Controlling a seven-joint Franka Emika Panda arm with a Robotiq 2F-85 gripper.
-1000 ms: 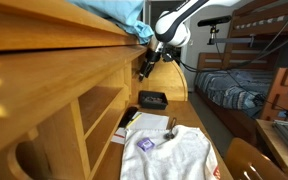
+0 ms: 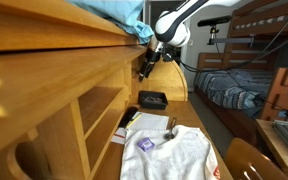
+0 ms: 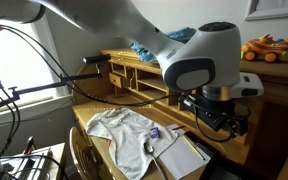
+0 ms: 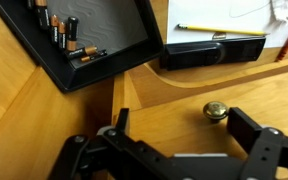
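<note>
My gripper is open in the wrist view, its two fingers wide apart. A round brass knob (image 4: 215, 111) on a wooden drawer front shows between them, closer to the right finger (image 4: 243, 128); I cannot tell whether they touch. In exterior view 1 the gripper (image 2: 141, 75) hangs beside the wooden cabinet, above and behind the black tray (image 2: 152, 106). The same tray (image 4: 131, 38) holds several batteries (image 4: 72, 33) in the wrist view. From exterior view 2, the gripper (image 3: 239, 127) is dark against the cabinet, and its fingertips are hard to make out.
White paper (image 4: 234, 14) with a yellow pencil (image 4: 204, 29) and a black oblong object (image 4: 213, 52) lies beside the tray. A white cloth (image 2: 164, 160), a purple item (image 3: 155, 132) and a spoon (image 3: 155, 161) rest on the desk. A toy vehicle (image 3: 269, 48) stands on the shelf above.
</note>
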